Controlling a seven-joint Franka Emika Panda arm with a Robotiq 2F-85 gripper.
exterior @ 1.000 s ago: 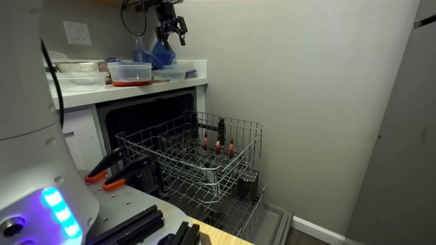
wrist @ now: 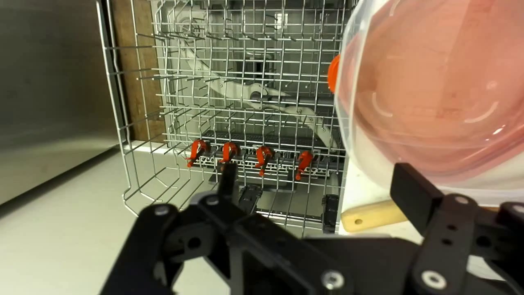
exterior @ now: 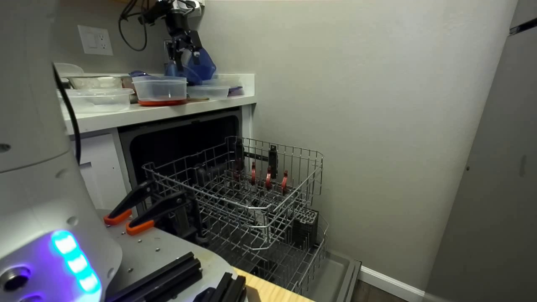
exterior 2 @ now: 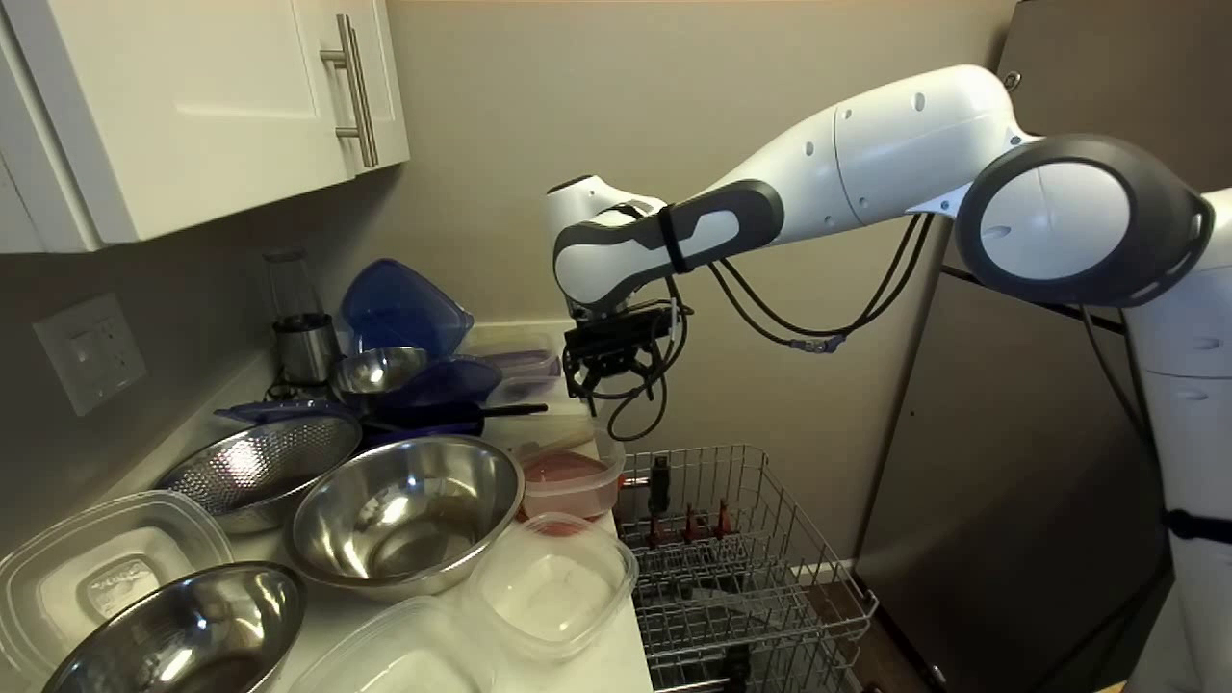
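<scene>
My gripper stands open, its two black fingers wide apart and nothing between them. In the second exterior view the gripper (exterior 2: 618, 398) hangs above the counter's front edge, near the far wall. From the wrist, a clear plastic container (wrist: 358, 113) with red beneath or in it fills the right side, and a wooden handle (wrist: 373, 215) lies just below it, close to the right finger. The dishwasher's upper rack (wrist: 282, 64) with red clips (wrist: 263, 155) shows at the middle and left, lower than the fingers.
Steel bowls (exterior 2: 404, 508), a colander (exterior 2: 266, 462), clear containers (exterior 2: 551, 583) and blue lids (exterior 2: 404, 302) crowd the counter. The pulled-out rack (exterior: 226, 191) appears largely empty. White cupboards (exterior 2: 231, 104) overhang the left side.
In the first exterior view, my gripper has moved left and down, closer to the containers on the counter. The rack and counter items look unmoved.
</scene>
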